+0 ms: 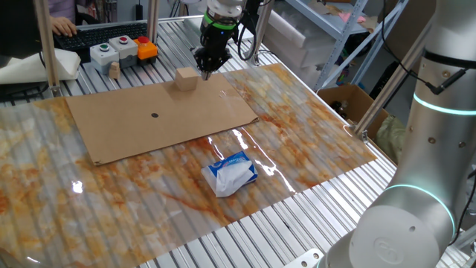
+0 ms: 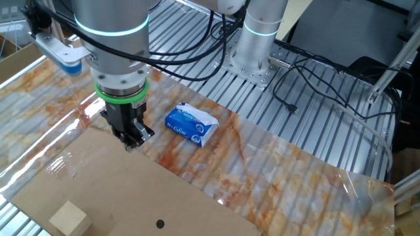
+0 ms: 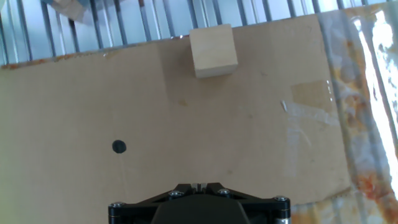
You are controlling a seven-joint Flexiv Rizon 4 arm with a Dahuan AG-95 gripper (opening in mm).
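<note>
A plain wooden block (image 1: 186,80) (image 2: 70,219) (image 3: 213,53) sits near the edge of a brown cardboard sheet (image 1: 163,130) (image 2: 125,190) (image 3: 186,137). The sheet bears one small black dot (image 1: 155,115) (image 2: 160,223) (image 3: 119,146). Above the cardboard hangs my gripper (image 1: 206,73) (image 2: 134,139), pointing down and apart from the block. Its fingertips are together in the wrist view, and nothing shows between them. A blue and white tissue pack (image 1: 232,175) (image 2: 190,123) lies on the marbled cover, off the cardboard; the wrist view does not include it.
Several button boxes (image 1: 126,52) stand beyond the cardboard, with a small wooden piece (image 1: 114,70) in front. A person's hand (image 1: 63,27) rests by the keyboard (image 1: 97,33). Cables (image 2: 308,85) lie near the arm's base. Much of the marbled cover (image 1: 111,201) is clear.
</note>
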